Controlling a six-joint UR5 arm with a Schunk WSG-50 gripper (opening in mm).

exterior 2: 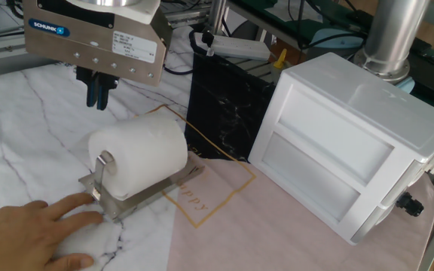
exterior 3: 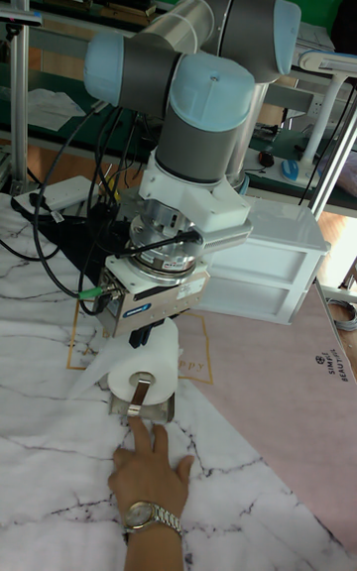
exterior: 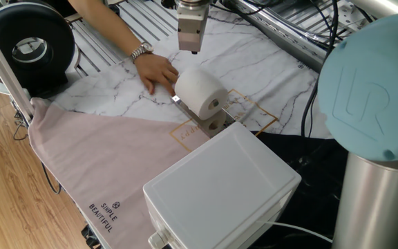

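A white toilet paper roll [exterior 2: 143, 154] sits on a metal holder [exterior 2: 123, 203], which rests on the marble-patterned cloth. In exterior view 1 the roll [exterior: 199, 93] lies right of a person's hand [exterior: 156, 71], whose fingers reach the holder's near end. My gripper [exterior 2: 99, 90] hangs above and apart from the roll, its dark fingers pointing down, close together with little or no gap. Nothing shows between them, but whether they are fully shut is unclear. In exterior view 3 the gripper [exterior 3: 140, 337] appears over the far end of the roll [exterior 3: 146, 365].
A white drawer box [exterior: 223, 183] stands close to the holder. Cables and a dark panel [exterior 2: 228, 105] lie behind. The pink part of the cloth [exterior: 102, 152] has the drawer box on it; the person's arm [exterior: 106, 24] reaches over the table.
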